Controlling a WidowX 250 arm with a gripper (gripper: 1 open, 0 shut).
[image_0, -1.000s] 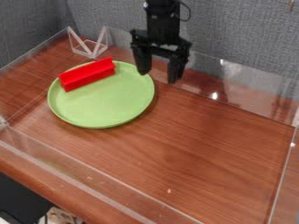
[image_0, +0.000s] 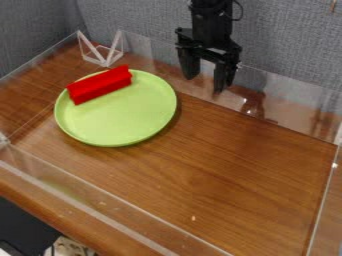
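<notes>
The black robot arm stands upright at the back centre, with my gripper hanging open over the back edge of the wooden table, right of and behind a green plate. A red block lies on the upper left part of the plate, apart from the gripper.
A small white wire-like object stands at the back left corner. The wooden table is bare across the front and right. A clear rim runs along its edges, with a grey wall behind.
Over the last second the arm has shifted slightly back and to the right, away from the plate. The plate and red block have not moved.
</notes>
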